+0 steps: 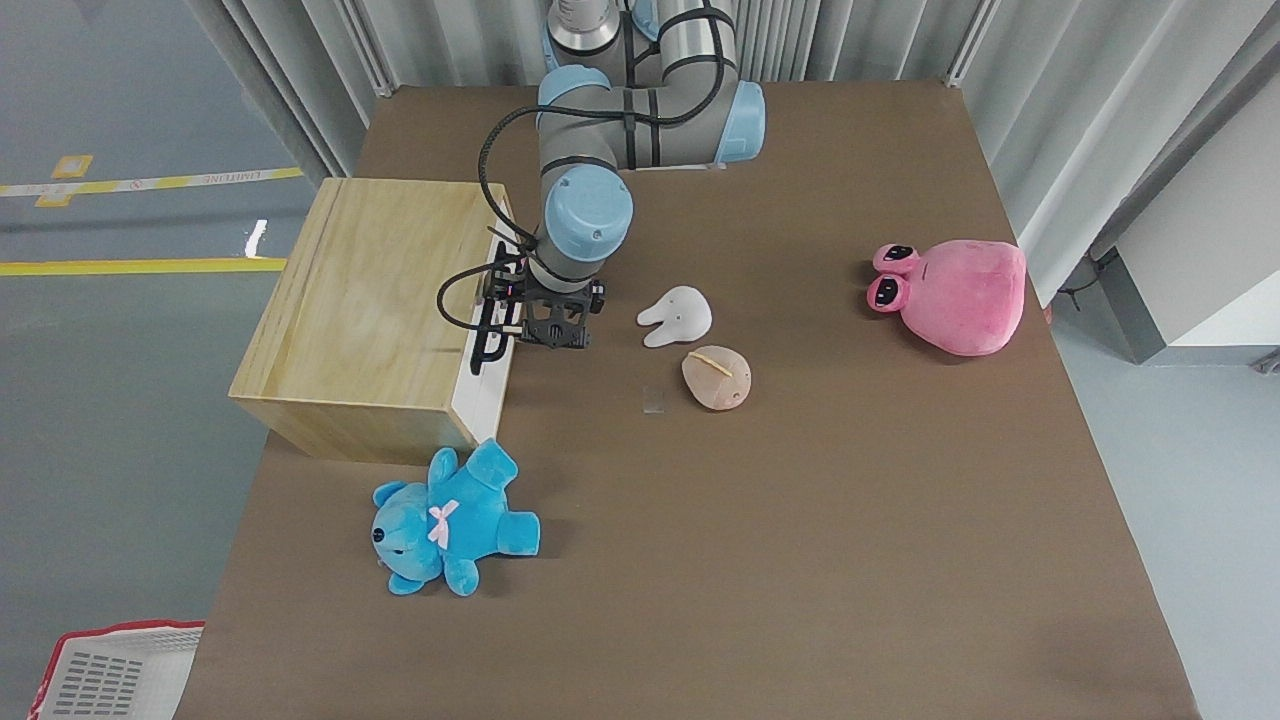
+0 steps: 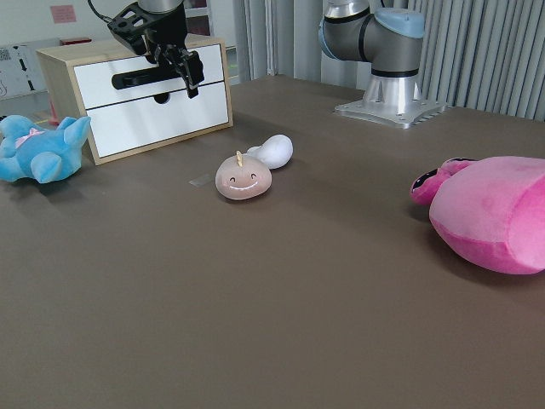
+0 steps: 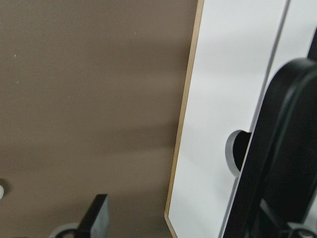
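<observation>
A wooden drawer cabinet (image 1: pixel 354 306) with white drawer fronts (image 2: pixel 157 120) stands on the left of the table. My gripper (image 1: pixel 537 306) is at the upper drawer, by its black handle (image 2: pixel 140 77). In the wrist view the black handle (image 3: pixel 277 153) fills the right side, very close, and one fingertip (image 3: pixel 94 215) shows at the bottom over the table; whether the fingers are open or shut on the handle is unclear. A round finger cutout (image 3: pixel 237 151) shows between the drawers.
A blue bear (image 1: pixel 480 528) lies in front of the cabinet. A white plush (image 1: pixel 680 314) and a beige plush (image 1: pixel 716 382) lie right of it, a pink plush (image 1: pixel 960 294) farther right. The near table (image 1: pixel 840 576) is clear. A basket (image 1: pixel 120 672) sits beyond the table edge.
</observation>
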